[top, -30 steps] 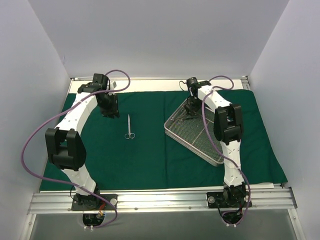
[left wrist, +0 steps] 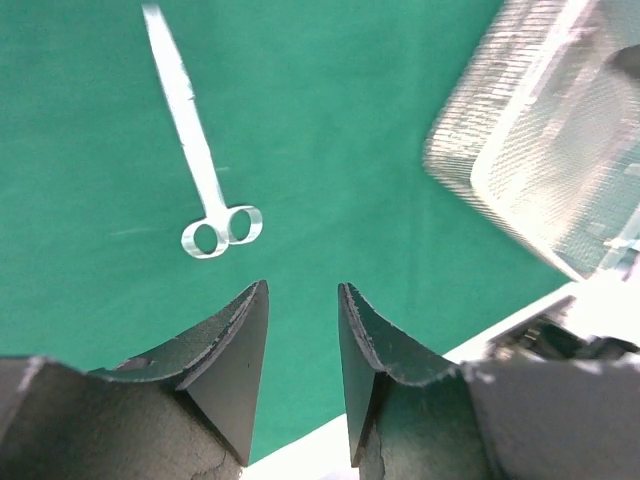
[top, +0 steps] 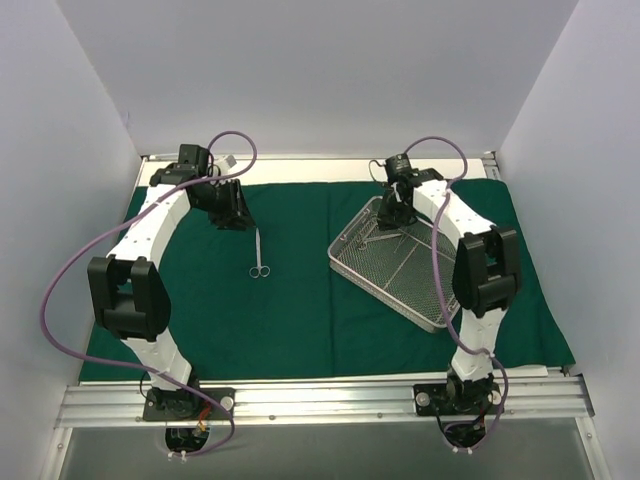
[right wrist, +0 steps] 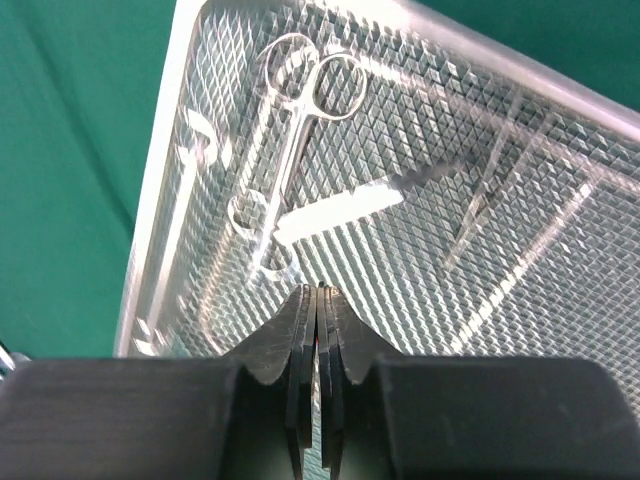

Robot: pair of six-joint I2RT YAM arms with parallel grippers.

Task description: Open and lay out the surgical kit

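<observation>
On the green cloth at left lie silver scissors, points away and rings toward the front; the left wrist view shows these scissors too. Just behind their tips hovers my left gripper, its fingers wide apart and empty. My right gripper is over the mesh tray, fingertips meeting with nothing between. Ahead of those fingertips, inside the tray, a ringed instrument crosses a second pair of scissors, both outside the fingers. The top view half hides them behind the right gripper.
More thin tools lie on the tray's mesh floor, blurred. A further slim instrument runs along its left wall. The tray's raised rim borders clear green cloth at left and front.
My right gripper moved up and right. The left gripper shifted right and tilted toward the tray, staying open.
</observation>
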